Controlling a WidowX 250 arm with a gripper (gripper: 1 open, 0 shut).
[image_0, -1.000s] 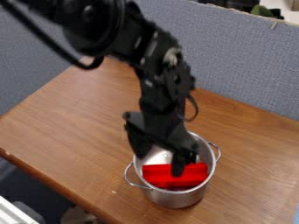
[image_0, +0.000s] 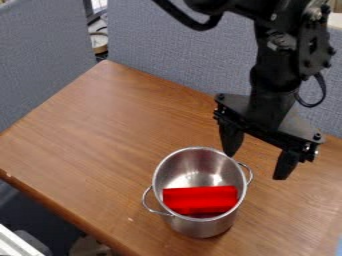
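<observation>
A steel pot (image_0: 197, 225) with two wire handles stands on the wooden table (image_0: 94, 130) in the lower middle of the camera view. A red block (image_0: 201, 200) lies inside it, near the front. My black gripper (image_0: 258, 153) is open above the table at the pot's back right, its two fingers spread apart with nothing seen between them.
Grey padded walls border the table at the left and back. The wood is clear left of the pot and to its right. A white object sits at the bottom left corner, beyond the table's edge.
My gripper has risen out from over the pot and moved back and to the right. The red block remains in the pot.
</observation>
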